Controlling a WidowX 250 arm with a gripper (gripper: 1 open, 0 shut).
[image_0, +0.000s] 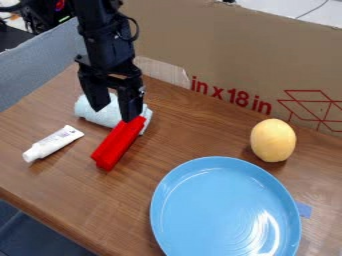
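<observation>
My black gripper points down over the upper end of a red bar-shaped object and a pale rolled cloth lying behind it. The gripper is open; whether its fingers touch the red object cannot be told. A white tube lies to the left, and a blue plate sits at the front right.
A yellow potato-like object stands right of centre. A cardboard wall runs along the back and a grey padded edge along the left. The middle of the wooden table is clear.
</observation>
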